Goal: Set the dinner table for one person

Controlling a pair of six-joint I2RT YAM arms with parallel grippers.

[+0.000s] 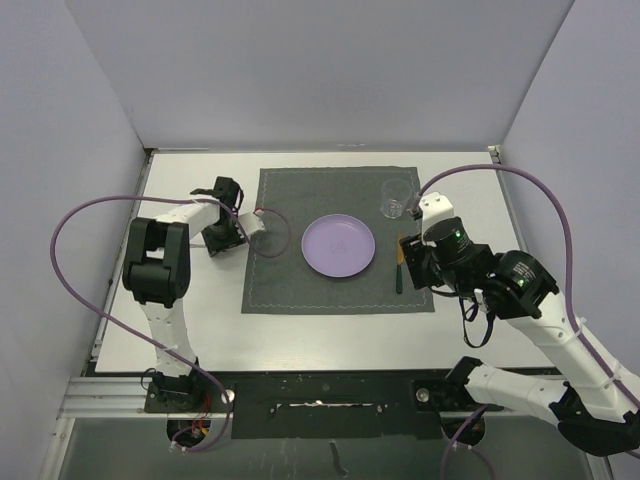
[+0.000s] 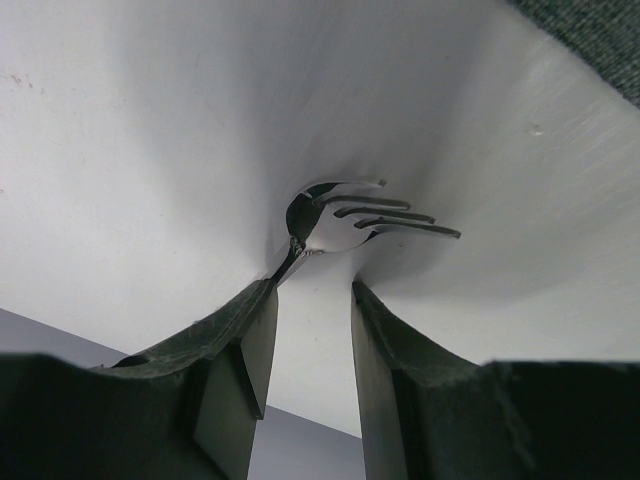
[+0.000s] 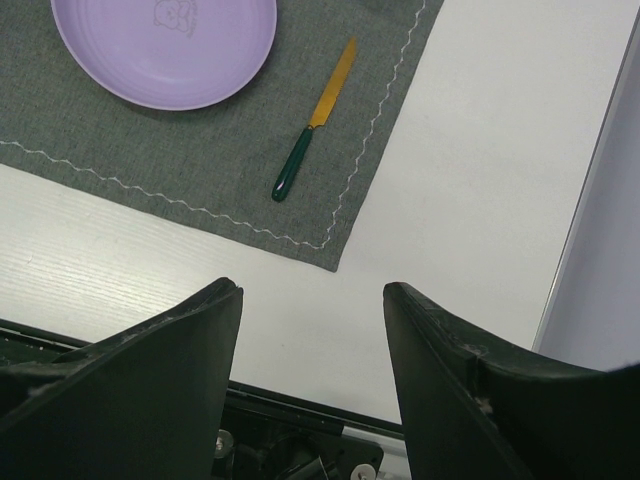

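Note:
A silver fork lies on the white table left of the grey placemat, its handle running down between or under the fingertips of my left gripper, which is part open; whether it touches the handle is unclear. A purple plate is in the middle of the placemat. A knife with green handle and gold blade lies to the plate's right. A clear glass stands at the upper right of the placemat. My right gripper is open over the front right table, empty.
White table borders the placemat, with free room in front and behind. Light walls enclose it at back and sides. The right arm hangs over the right part of the table, near the knife and glass.

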